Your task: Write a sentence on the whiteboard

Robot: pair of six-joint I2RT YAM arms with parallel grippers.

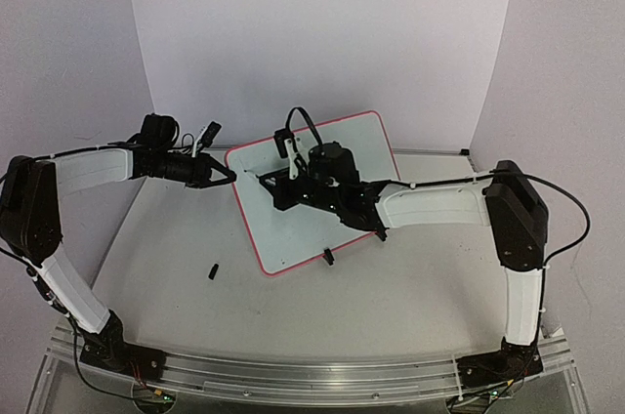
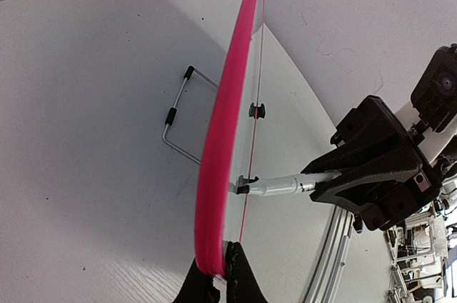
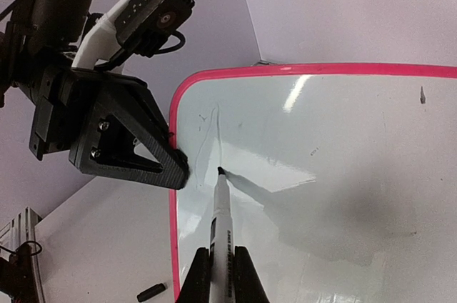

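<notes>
The whiteboard (image 1: pixel 293 238), white with a pink-red rim, leans tilted on its stand. My left gripper is shut on its left edge, the rim (image 2: pixel 221 146) running between the fingers. My right gripper is shut on a white marker (image 3: pixel 222 206) with a black tip. That tip meets the board, or nearly so, in the upper left part; exact contact is hard to tell. Faint thin strokes (image 3: pixel 216 128), like a narrow peak, show there, one ending at the tip. From above, the right gripper (image 1: pixel 269 183) covers part of the board.
A black marker cap (image 1: pixel 213 271) lies on the table left of the board. Black clips (image 1: pixel 328 257) sit at the board's lower edge. A wire stand (image 2: pixel 171 117) shows behind the board. The table front (image 1: pixel 293 321) is clear.
</notes>
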